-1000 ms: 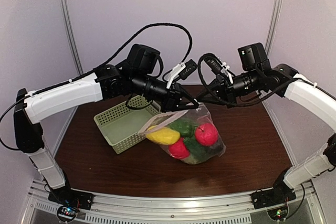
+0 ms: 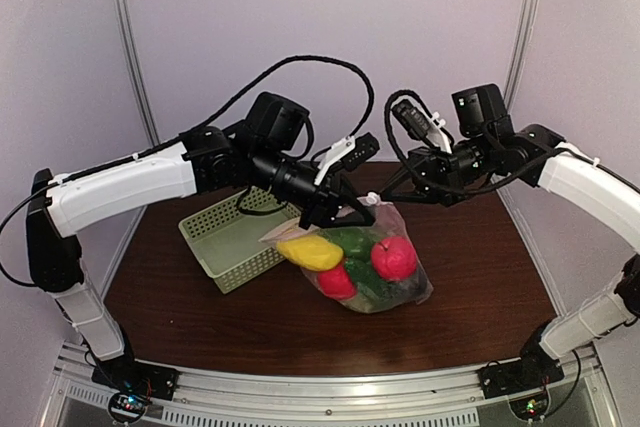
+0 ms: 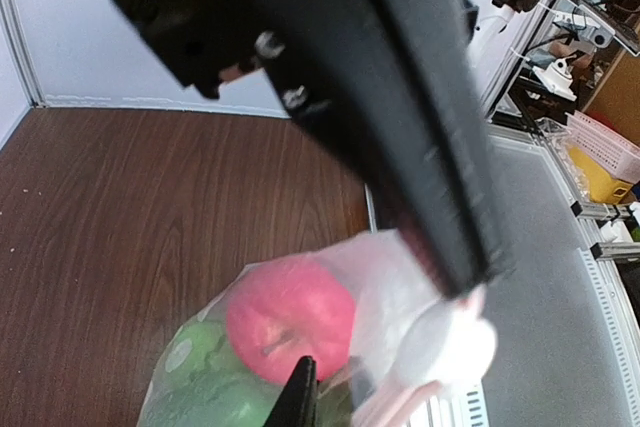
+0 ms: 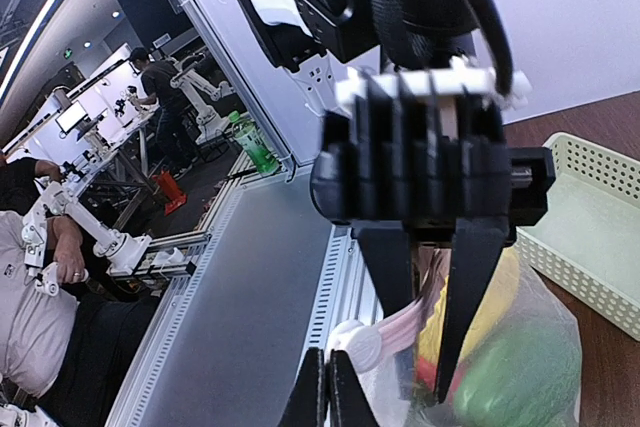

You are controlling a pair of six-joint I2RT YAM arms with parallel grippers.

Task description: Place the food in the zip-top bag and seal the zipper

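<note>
A clear zip top bag [image 2: 380, 295] with a pink zip strip hangs below my left gripper [image 2: 350, 213], which is shut on its top edge. Inside are a yellow food piece [image 2: 310, 252], a pinkish-red one [image 2: 394, 258], a smaller red one [image 2: 337, 283] and green pieces [image 2: 350, 240]. A white slider [image 4: 358, 342] sits at the end of the pink strip [image 4: 405, 327], out past the left fingers. My right gripper is shut right beside the slider, nothing visible between its fingertips; whether they touch it I cannot tell.
A pale green basket [image 2: 228, 272] stands empty on the brown table [image 2: 200, 327], behind and left of the bag. Both arms meet closely over the table's middle. The table's front and right side are clear.
The two grippers' tips have drawn slightly apart, the right one shifting right. The white slider now shows between them. The bag has swung a little.
</note>
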